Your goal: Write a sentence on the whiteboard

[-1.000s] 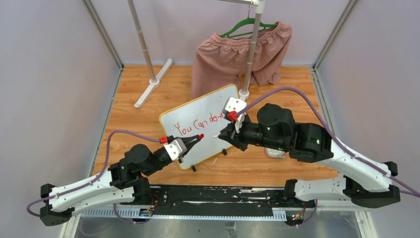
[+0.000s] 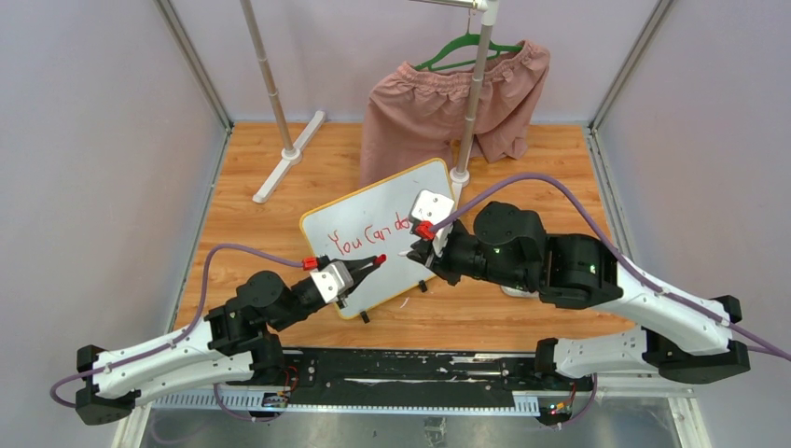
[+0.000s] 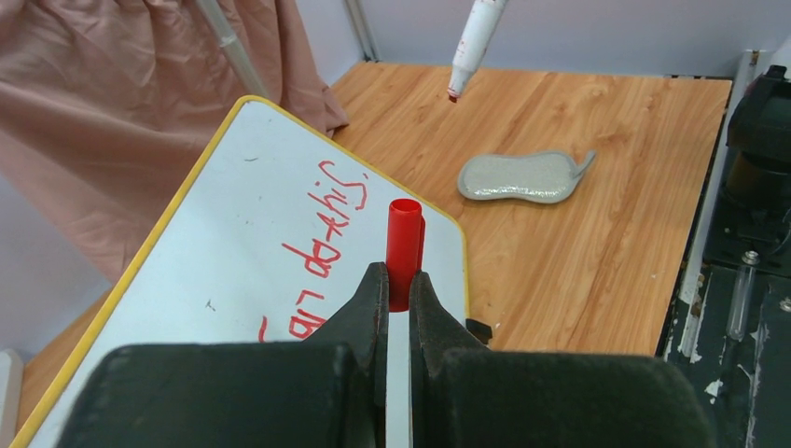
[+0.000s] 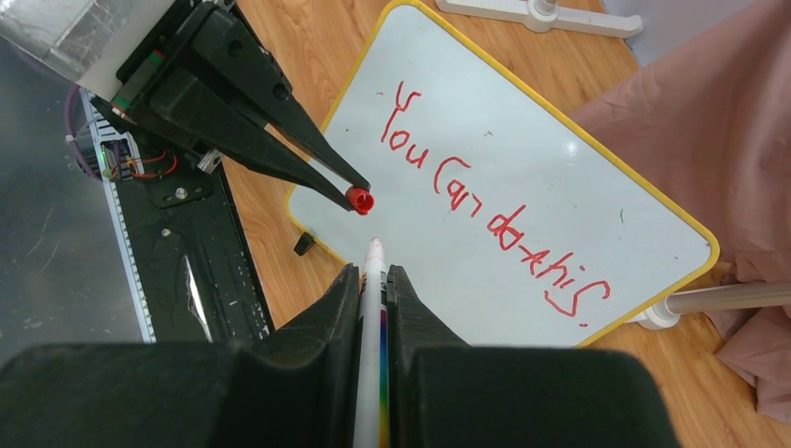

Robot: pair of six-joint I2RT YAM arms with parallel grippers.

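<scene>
Red handwriting reading "You Can do this." runs across the yellow-rimmed whiteboard [image 4: 541,149], which lies tilted on the table. My left gripper is shut on a red marker cap [image 3: 404,247], held above the board. The cap's open end faces the right arm in the right wrist view. My right gripper is shut on a white marker [image 4: 371,327]. Its tip [image 3: 454,93] is bare and reddish in the left wrist view. Marker and cap are apart, with a small gap between them in the top view.
A grey eraser-like pad [image 3: 522,177] lies on the wooden table to the board's side. Behind the board, pink shorts [image 2: 420,112] hang from a rack with white feet [image 2: 289,159]. Bare wood [image 2: 252,224] shows left of the board.
Over the last second my right gripper has shifted and turned slightly, its body moving a little left in the top view. The left arm stays almost still.
</scene>
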